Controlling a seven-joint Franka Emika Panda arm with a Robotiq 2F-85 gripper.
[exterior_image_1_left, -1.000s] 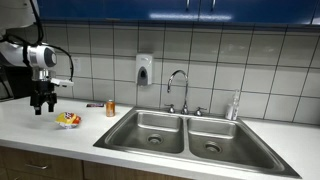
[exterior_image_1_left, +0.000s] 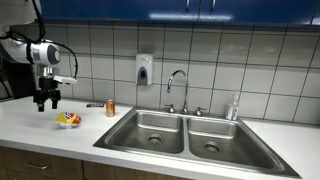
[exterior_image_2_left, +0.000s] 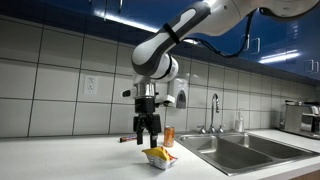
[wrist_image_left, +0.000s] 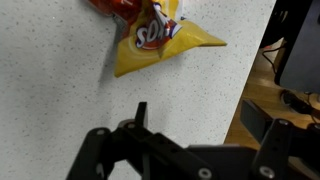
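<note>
A yellow and red packet (exterior_image_1_left: 68, 119) lies on the white counter left of the sink, with white at its lower side. In the wrist view, the packet (wrist_image_left: 160, 38) fills the top, its shiny yellow end spread towards the upper right. My gripper is open there, its dark fingers wide apart with only bare counter between them. Seen from the second exterior view, the gripper (exterior_image_2_left: 147, 136) points down over the counter, close to the packet (exterior_image_2_left: 160, 156) and slightly left of it. Its fingertips appear above the counter and clear of the packet.
An orange can (exterior_image_1_left: 111, 108) stands behind the packet, near a dark, thin object (exterior_image_1_left: 95, 104) by the wall. To the right is a double sink (exterior_image_1_left: 160, 134) with a tall faucet (exterior_image_1_left: 178, 88). Bare counter lies left of the packet.
My arm has shifted slightly to the right over the last second. The packet and the other things on the counter have stayed where they were.
</note>
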